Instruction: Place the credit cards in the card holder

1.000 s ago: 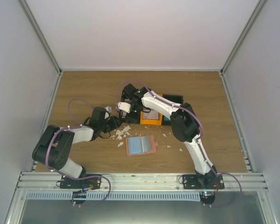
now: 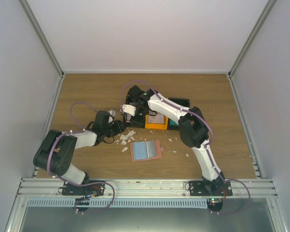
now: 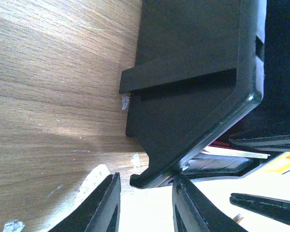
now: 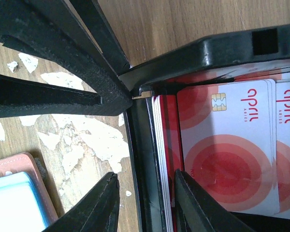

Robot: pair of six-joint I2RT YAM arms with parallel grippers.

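White and red credit cards stand in a black box, one stack face-on and a few seen on edge by its near wall. My left gripper is shut on a corner of the black box. Over the same box my right gripper is open, its fingers either side of the near wall; one finger is beside the edge-on cards. The card holder, pinkish brown with a pale blue inside, lies open in front of the box. In the top view the right arm covers part of the box.
An orange-edged compartment and a dark one adjoin on the right. White flakes or worn patches mark the wood between box and holder. The table is clear on the right.
My right arm has shifted very slightly at its wrist over the box. The left arm and the card holder have not moved.
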